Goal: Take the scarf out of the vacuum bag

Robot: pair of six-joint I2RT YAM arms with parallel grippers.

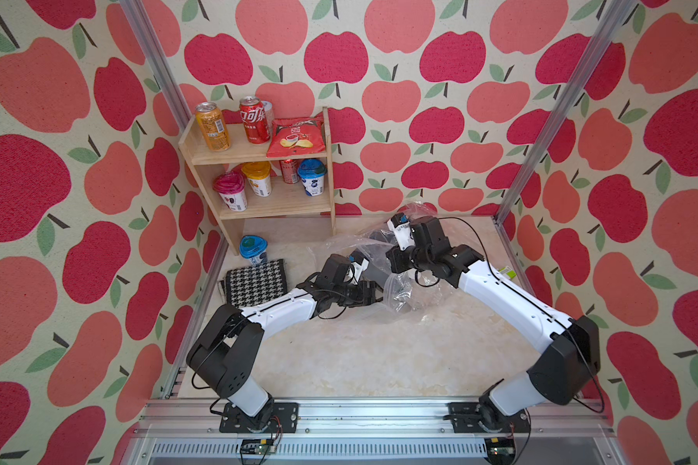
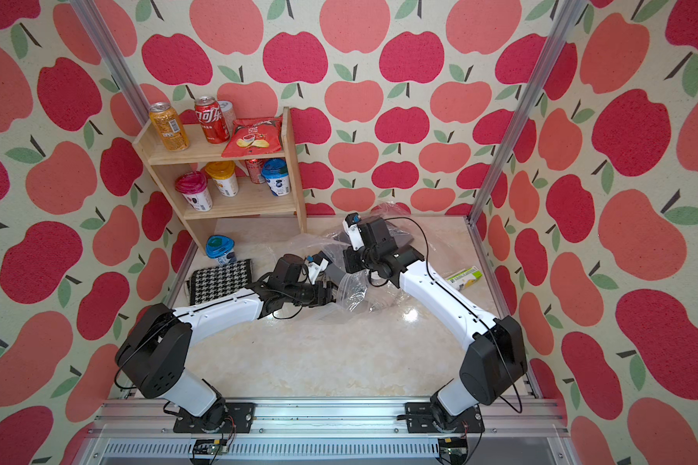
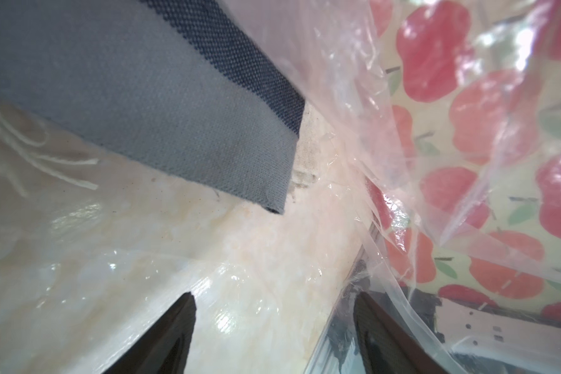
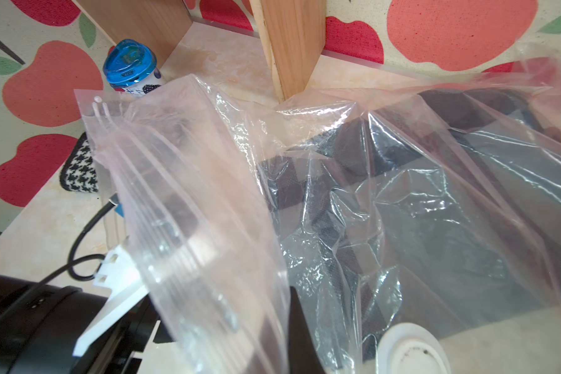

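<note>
The clear vacuum bag lies in the middle of the table, its mouth edge raised on the left side. Grey folded scarf with a dark band shows through the film. In the left wrist view the scarf hangs over the bag's lower film, pale fringe at its left. My left gripper is part open at the bag's mouth, film around it, nothing between its fingers, the scarf farther in. My right gripper is shut on the bag's film at the upper edge; its tips are mostly hidden.
A houndstooth cloth and blue-lidded cup lie left, beside a wooden shelf with cans and cups. A green-white box sits at right, near the right arm. The front table is clear.
</note>
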